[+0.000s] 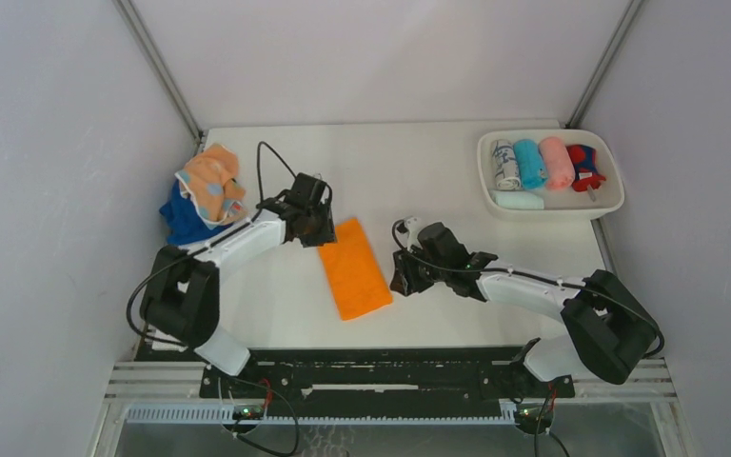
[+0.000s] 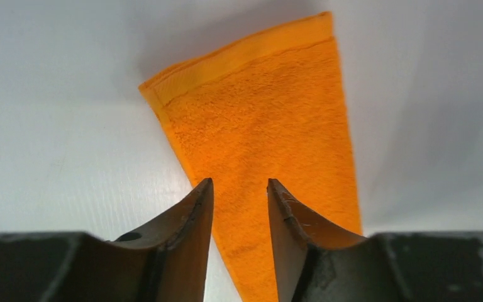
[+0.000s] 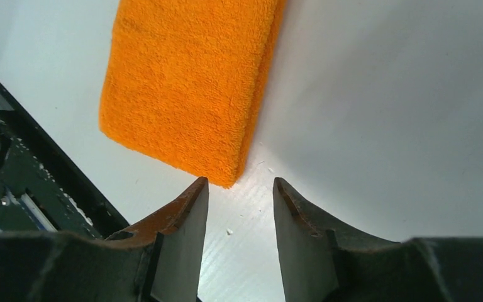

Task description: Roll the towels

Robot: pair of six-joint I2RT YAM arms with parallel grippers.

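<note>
An orange towel (image 1: 355,271) lies flat and folded into a narrow rectangle, slanting across the middle of the table in the top view. Over its far end hangs my left gripper (image 1: 321,242); in the left wrist view the towel (image 2: 258,119) spreads beneath parted fingers (image 2: 202,217) that hold nothing. Beside the towel's near right corner is my right gripper (image 1: 407,289). The right wrist view shows its fingers (image 3: 192,217) apart over bare table, with the towel's corner (image 3: 227,179) just beyond them.
At the back right a white bin (image 1: 552,214) holds several rolled towels. Unrolled towels, one orange-patterned (image 1: 211,181) and one blue (image 1: 186,219), are heaped at the left edge. The table's back middle is clear.
</note>
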